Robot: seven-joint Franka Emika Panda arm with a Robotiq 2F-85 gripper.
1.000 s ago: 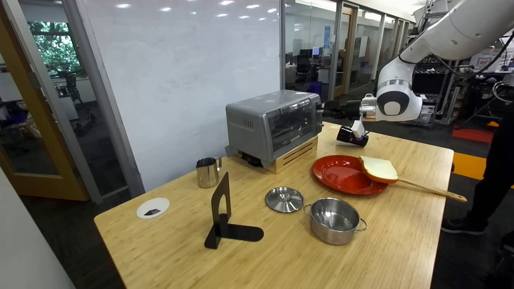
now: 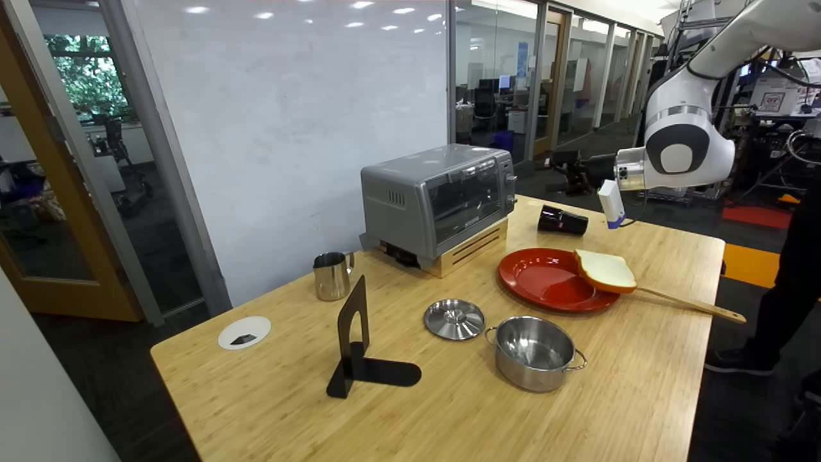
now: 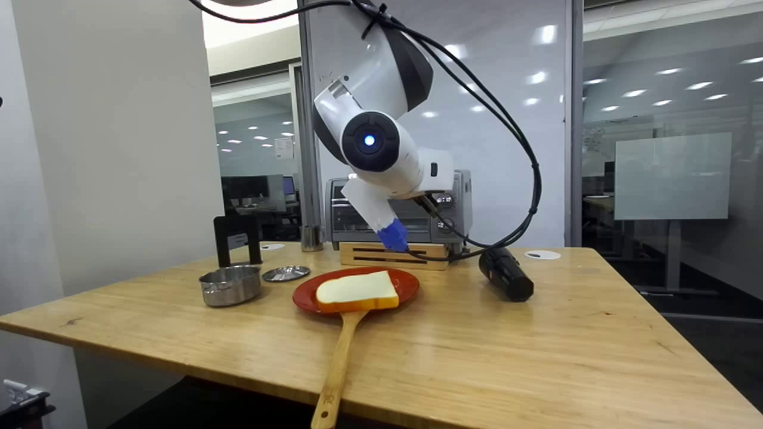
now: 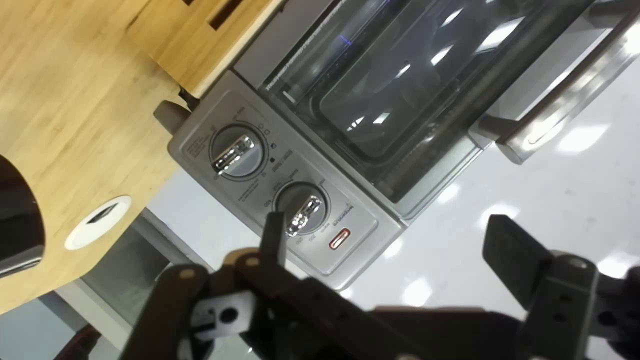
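The grey toaster oven [image 2: 439,196] stands on a slotted wooden stand [image 2: 469,248], its glass door closed. Its upper dial [image 4: 237,151] and lower dial [image 4: 302,207] show on the control panel in the wrist view, beside a small red-rimmed light [image 4: 339,239]. My gripper is open in front of the panel, its fingers wide apart with nothing between them. One finger [image 4: 274,237] overlaps the edge of the lower dial in that view. From the side, my gripper [image 2: 566,171] hangs in the air, clear of the oven's dial end.
A black cup [image 2: 562,220] lies on its side below the gripper. A red plate [image 2: 539,281] carries a bread slice [image 2: 605,269] resting on a wooden-handled spatula [image 2: 693,305]. The pot [image 2: 532,354], lid [image 2: 454,319], steel pitcher [image 2: 331,277] and black bookend [image 2: 354,346] stand farther forward.
My arm has drawn back from the oven's dial end, moving right in exterior view 1. A gap now separates the gripper from the oven. The table objects have stayed put.
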